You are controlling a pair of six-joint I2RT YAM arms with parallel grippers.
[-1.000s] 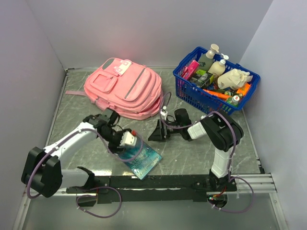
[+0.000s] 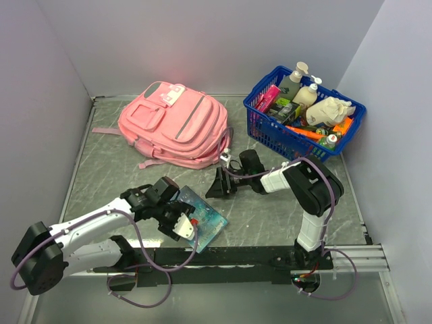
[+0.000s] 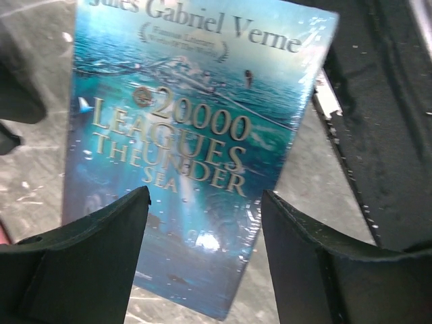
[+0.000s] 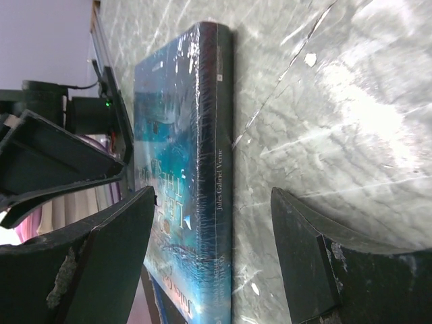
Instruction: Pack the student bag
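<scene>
A blue hardcover book [image 2: 204, 216], "20000 Leagues Under the Sea", lies flat on the grey floor near the front edge. In the left wrist view most of the cover [image 3: 182, 128] shows beyond my left gripper, whose fingers are apart with nothing gripped. From above, that gripper hangs over the book's left part, hiding some of it. My right gripper is open and low beside the book, its spine [image 4: 217, 162] facing me between the fingers but clear of them. The pink backpack [image 2: 177, 125] lies at the back left.
A blue basket [image 2: 280, 138] full of bottles and boxes stands at the back right. Walls rise at the left, back and right. A dark rail [image 2: 223, 256] runs along the front edge. The floor right of the book is clear.
My left arm has swung toward the front edge, its gripper shifting forward over the book. The right gripper has moved slightly left. Book, backpack and basket look unmoved.
</scene>
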